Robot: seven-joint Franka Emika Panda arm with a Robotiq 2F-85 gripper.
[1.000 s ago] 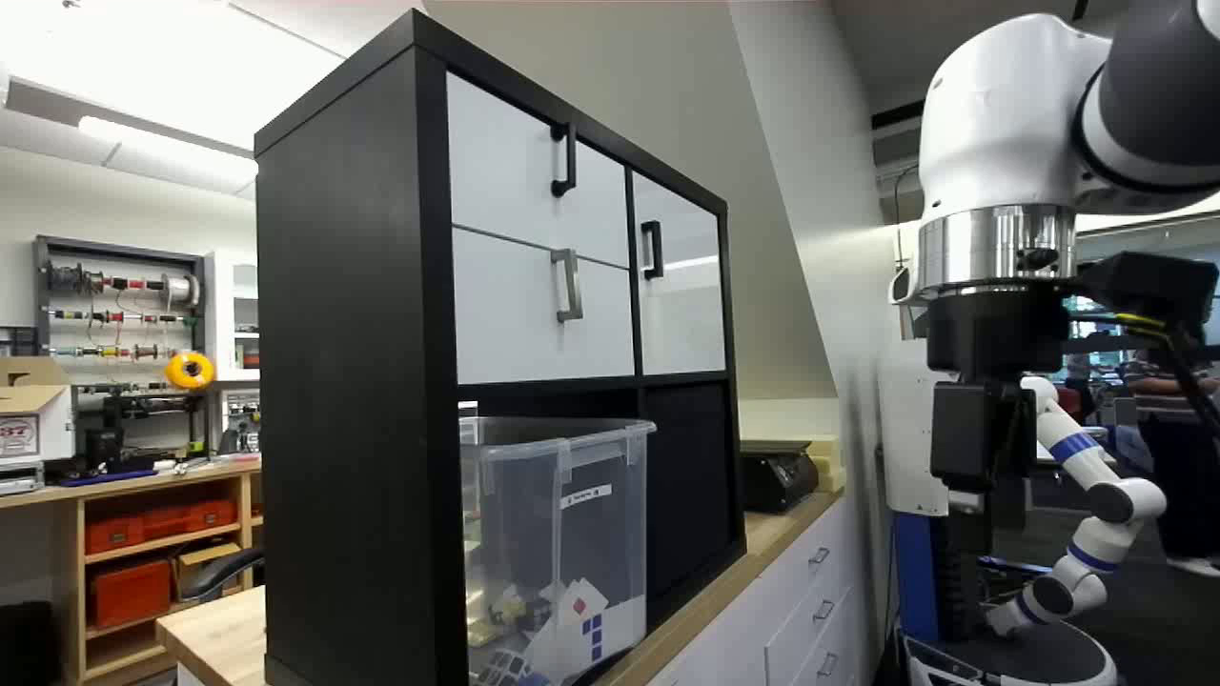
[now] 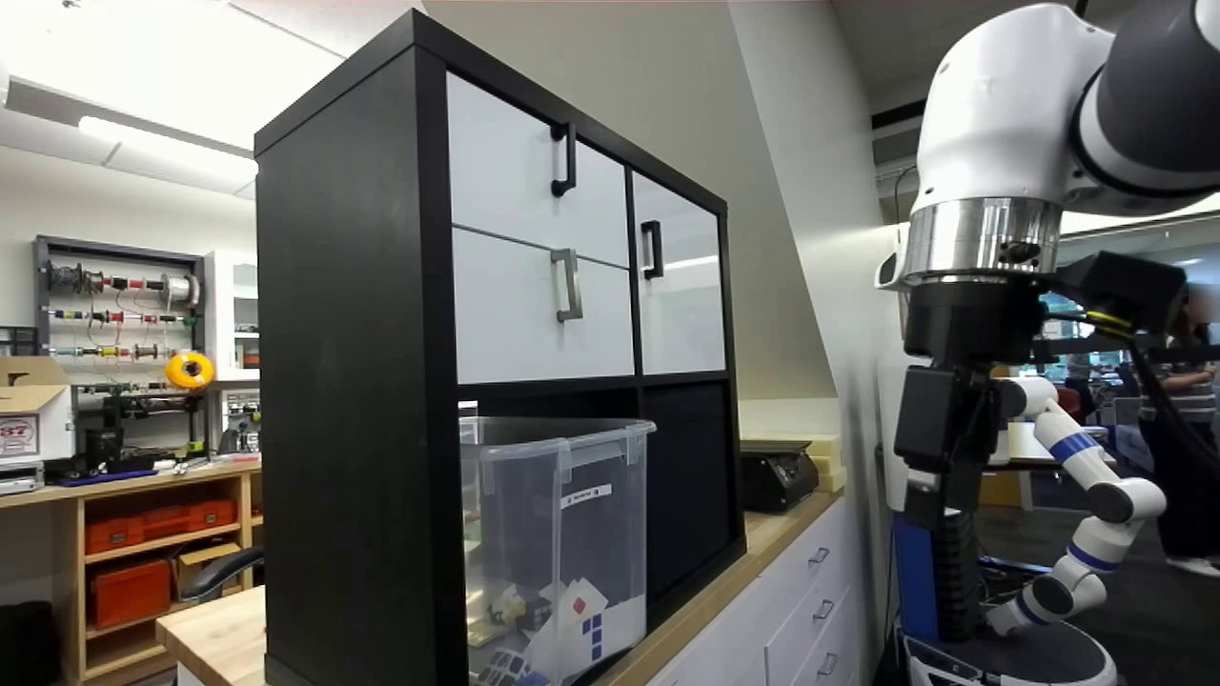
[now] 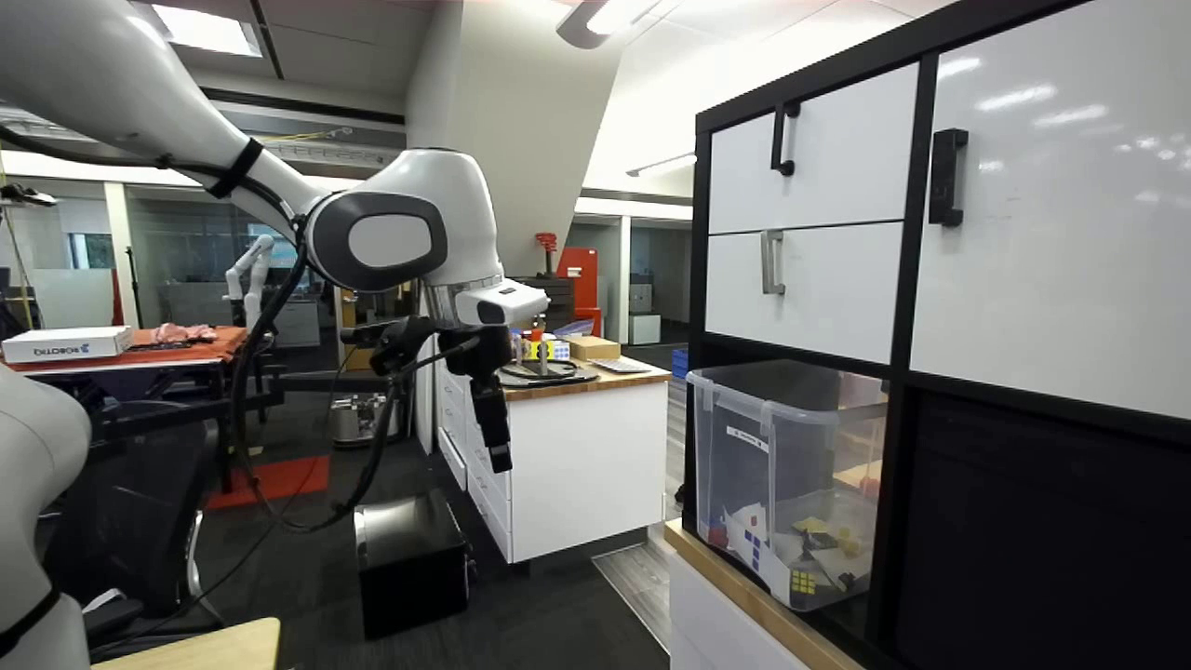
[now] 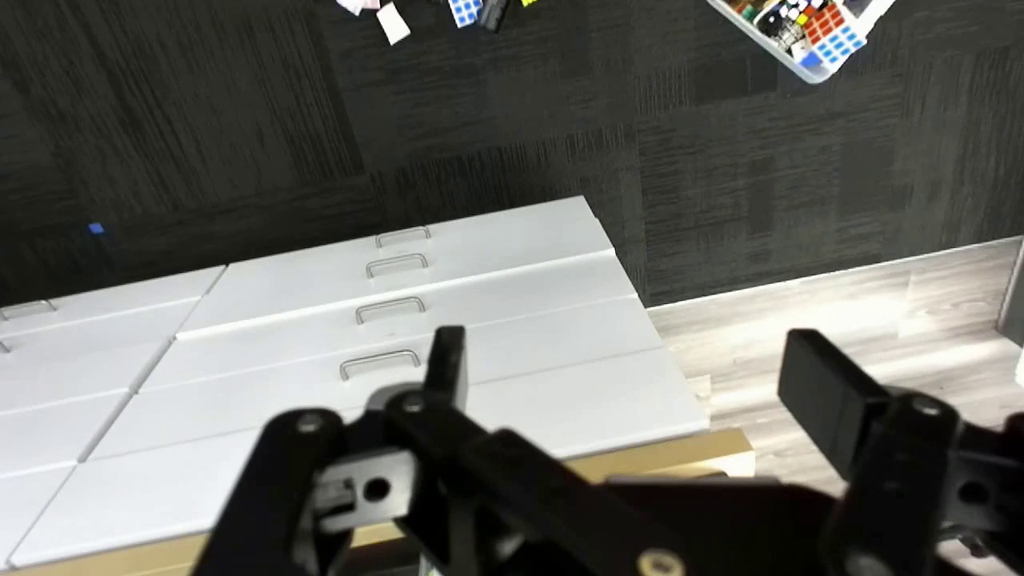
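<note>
My gripper points downward and stands open; its two black fingers are well apart, with nothing between them in the wrist view. In exterior view 1 it hangs at the far right, clear of the black cabinet (image 2: pixel 349 377). The cabinet carries white fronts with handles: an upper drawer (image 3: pixel 843 140), a lower drawer (image 3: pixel 821 296) with a metallic handle, and a wide white door (image 3: pixel 1061 201) with a black handle. Below the drawers, a clear plastic bin (image 3: pixel 731 469) sits in an open compartment with several small items inside.
A white drawer unit (image 3: pixel 586 469) stands behind the arm in exterior view 2. The cabinet rests on a wood-topped counter (image 2: pixel 789 526). Dark carpet (image 4: pixel 499 144) with scattered small items and an item-filled container (image 4: pixel 816 72) appear in the wrist view. Open air separates gripper and cabinet.
In exterior view 1 my gripper and wrist have shifted slightly left, toward the cabinet side, and tilted a little. The cabinet and bin have stayed put.
</note>
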